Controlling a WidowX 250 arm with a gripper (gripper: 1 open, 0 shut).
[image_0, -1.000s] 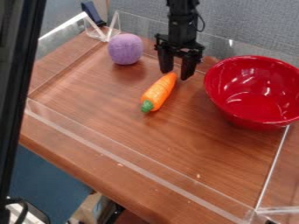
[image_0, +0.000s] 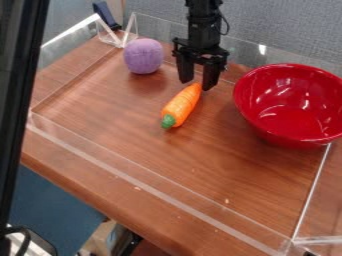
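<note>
My black gripper (image_0: 199, 68) hangs at the upper middle of the view, its fingers low over the wooden surface, just at the upper end of an orange carrot (image_0: 186, 100). The carrot lies diagonally with its green end toward the lower left. The fingers stand open, with a clear gap between them; whether they touch it is too small to tell. A purple ball (image_0: 143, 56) sits to the left of the gripper. A large red bowl (image_0: 290, 105) stands to the right.
Clear low walls (image_0: 315, 240) border the wooden surface (image_0: 147, 180). The near and left parts of the surface are free. A grey wall is behind.
The gripper has shifted very slightly; the carrot, ball and bowl look unchanged.
</note>
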